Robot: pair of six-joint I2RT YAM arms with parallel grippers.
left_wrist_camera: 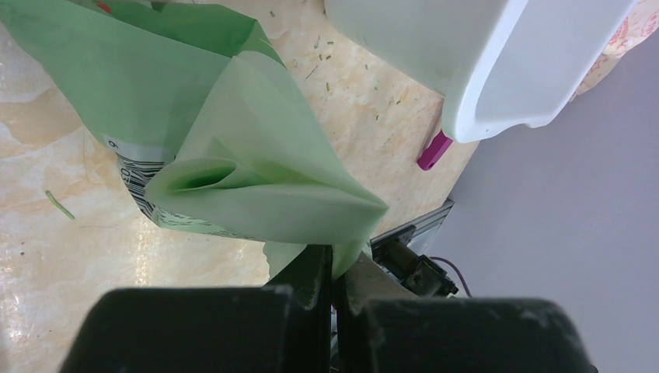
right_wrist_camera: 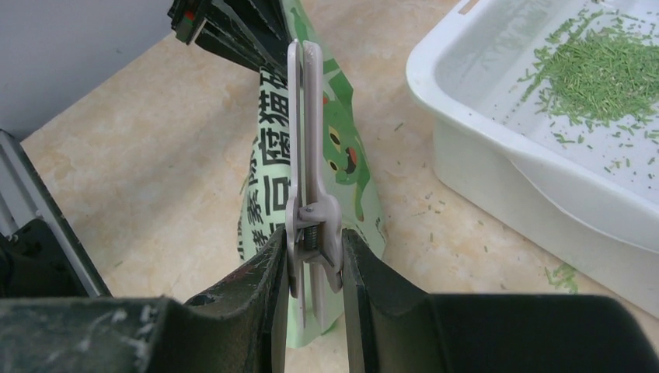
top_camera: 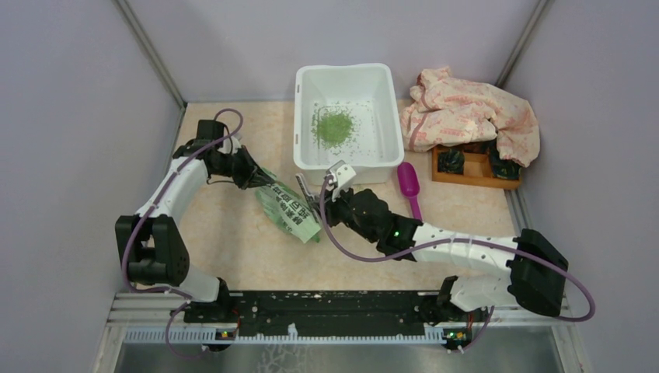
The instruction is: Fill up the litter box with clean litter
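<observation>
A green litter bag [top_camera: 289, 210] with dark lettering lies on the table left of centre. Its gathered end is pinched between the fingertips of my left gripper [top_camera: 269, 182]; in the left wrist view the pale green film [left_wrist_camera: 311, 198] runs down into the closed fingers. My right gripper is shut on a long pale grey clip [right_wrist_camera: 312, 124] with a spring at its hinge. The clip stands in front of the bag in the right wrist view; whether they touch, I cannot tell. Behind the bag, the white litter box [top_camera: 303, 116] holds a small patch of green litter [top_camera: 333, 128].
A purple scoop [top_camera: 408, 180] lies right of the box. At the back right, a patterned cloth [top_camera: 466, 109] partly covers a wooden tray [top_camera: 474, 181] holding dark bundles. Loose litter bits dot the table, whose front left is clear.
</observation>
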